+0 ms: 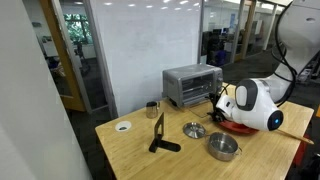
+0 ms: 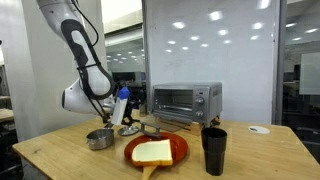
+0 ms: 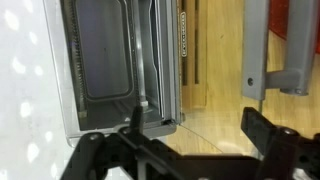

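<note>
My gripper is open above the table, its dark fingers apart with nothing between them. In the wrist view, the silver toaster oven (image 3: 62, 118) lies to the left, its dark inside visible. A grey bar that looks like the lowered door's handle (image 3: 256, 50) stands on the right. In the first exterior view, the gripper (image 1: 214, 113) is low in front of the oven (image 1: 193, 85), beside the red plate (image 1: 235, 128), which the arm partly covers. A bread slice (image 2: 152, 152) rests on that plate in the second exterior view.
A steel pot (image 1: 223, 148) and a metal lid (image 1: 194, 130) are near the plate. Further left are a black object (image 1: 160, 140), a metal cup (image 1: 152, 109) and a white disc (image 1: 123, 126). A black cup (image 2: 214, 150) stands by the plate. The left table is mostly clear.
</note>
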